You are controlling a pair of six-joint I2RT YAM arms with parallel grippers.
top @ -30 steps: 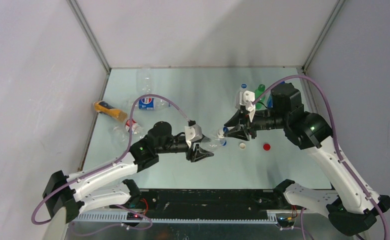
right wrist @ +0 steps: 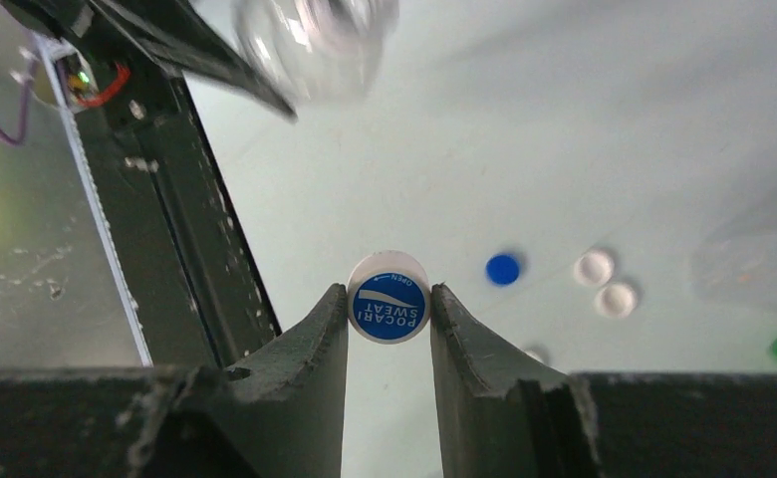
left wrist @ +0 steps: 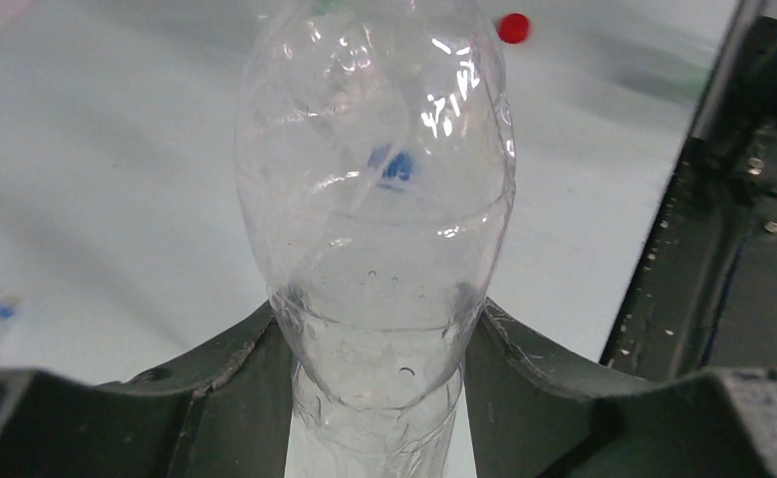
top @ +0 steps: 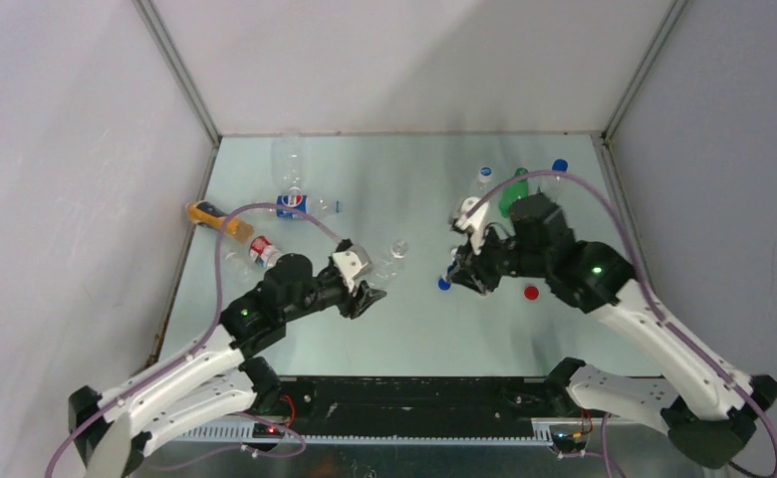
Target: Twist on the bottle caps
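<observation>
My left gripper point(top: 365, 299) is shut on a clear plastic bottle point(left wrist: 375, 249) near the middle of the top view, left of my right gripper point(top: 459, 274). My right gripper is shut on a white cap with a blue "Pocari Sweat" top point(right wrist: 387, 304). In the right wrist view, a blurred bottle at upper left is apart from that cap. Loose caps lie on the board: a blue one point(right wrist: 502, 268), two white ones point(right wrist: 593, 268) and a red one point(top: 531, 292).
Several bottles lie at the back left, including a Pepsi one point(top: 292, 207) and an orange one point(top: 215, 217). Upright bottles, one green point(top: 514, 194), stand at the back right. The front middle of the board point(top: 394, 349) is clear.
Both arms have drawn apart: my left gripper with the bottle moved left and slightly up in the top view, and my right gripper also shifted, separating the cap from the bottle.
</observation>
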